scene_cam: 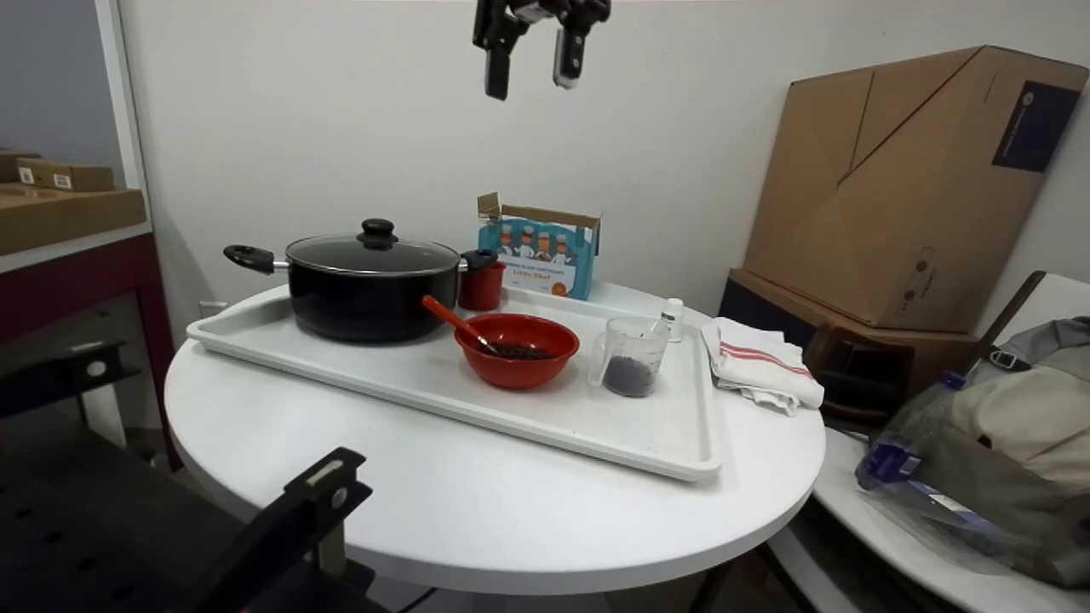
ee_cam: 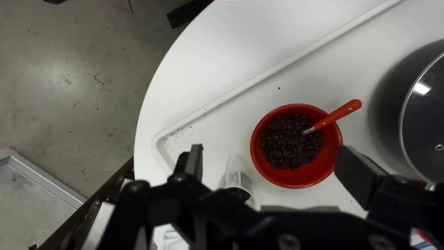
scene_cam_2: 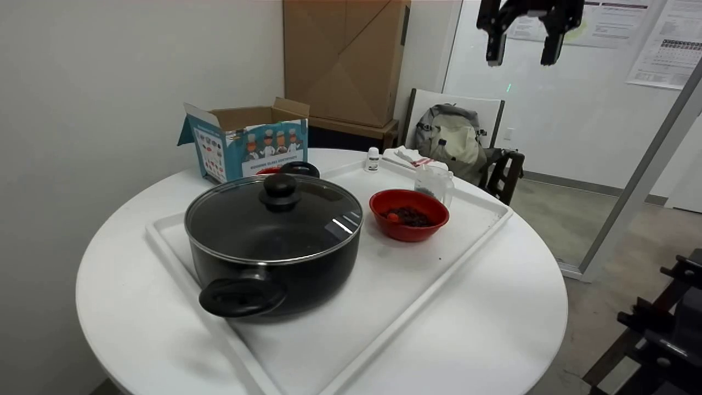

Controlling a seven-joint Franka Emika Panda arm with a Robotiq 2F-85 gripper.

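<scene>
My gripper (scene_cam: 533, 82) is open and empty, hanging high above the table; its fingers also show at the top of the second exterior view. Below it, a red bowl (ee_cam: 297, 177) holds dark beans (ee_cam: 287, 141), and a spoon with a red handle (ee_cam: 343, 110) leans on its rim. Beside the bowl stands a clear measuring cup (scene_cam: 633, 352) with dark contents at the bottom. In the wrist view my gripper partly covers this cup. A black lidded pot (scene_cam_2: 276, 263) sits on the white tray (scene_cam: 460, 412) on the bowl's other side.
Behind the pot are a red cup (scene_cam: 481, 287) and an open blue box (scene_cam: 538, 255). A small white bottle (scene_cam_2: 372, 159) stands near the tray's back edge. Off the tray lies a folded towel (scene_cam: 761, 363). The table's front strip is clear.
</scene>
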